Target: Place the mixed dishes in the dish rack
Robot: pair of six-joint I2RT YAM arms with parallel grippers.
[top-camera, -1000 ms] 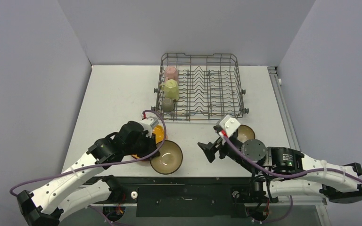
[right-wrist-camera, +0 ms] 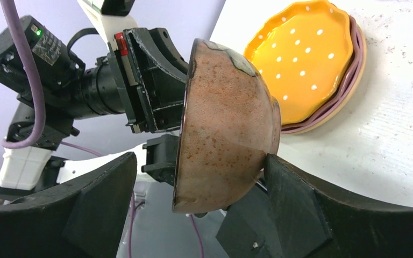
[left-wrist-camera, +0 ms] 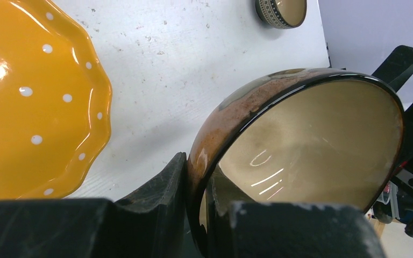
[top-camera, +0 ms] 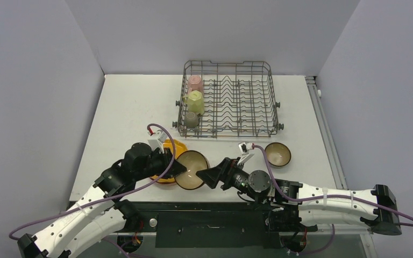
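Note:
Tilted on its side in the air, a brown bowl with a beige inside (top-camera: 190, 171) hangs by its rim from my left gripper, which is shut on it. From the other side my right gripper stands open; in the right wrist view the bowl's brown outside (right-wrist-camera: 226, 123) shows beyond and between its fingers, one fingertip looking very near the wall. Whether they touch, I cannot tell. Under the left arm lies a yellow dotted plate (right-wrist-camera: 301, 59), stacked on other dishes. The dish rack (top-camera: 240, 102) stands at the back, cups along its left side.
Pink (top-camera: 194, 83), yellow-green (top-camera: 194, 102) and grey (top-camera: 191, 120) cups occupy the rack's left; its middle and right are empty. A second brown bowl (top-camera: 277, 154) sits on the table at right. Bare table lies left of the rack.
My right gripper has moved left, up to the bowl. The left gripper has shifted slightly left and tipped the bowl, still holding it.

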